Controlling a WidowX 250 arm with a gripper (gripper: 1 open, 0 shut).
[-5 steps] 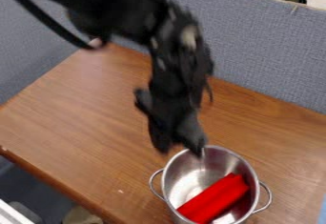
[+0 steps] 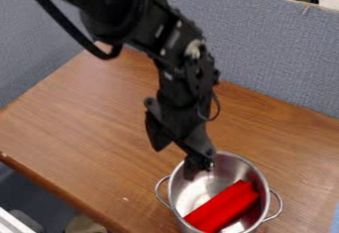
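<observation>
The black gripper (image 2: pixel 180 153) hangs over the upper left rim of a steel pot (image 2: pixel 252 168) at the lower right, its tip partly in front of the pot's opening. Its fingers are dark and blend together, so how far apart they stand is hard to tell. A red cylindrical object (image 2: pixel 221 206) lies tilted inside the pot, below and right of the gripper, apparently apart from it.
The wooden table (image 2: pixel 86 128) is clear to the left and behind the pot. A grey padded wall (image 2: pixel 279 58) runs along the back. The table's edge runs along the lower left.
From about a second ago, the gripper has moved slightly down toward the pot. About a second ago it was also low, blurred, near the rim. The pot and red object look unmoved.
</observation>
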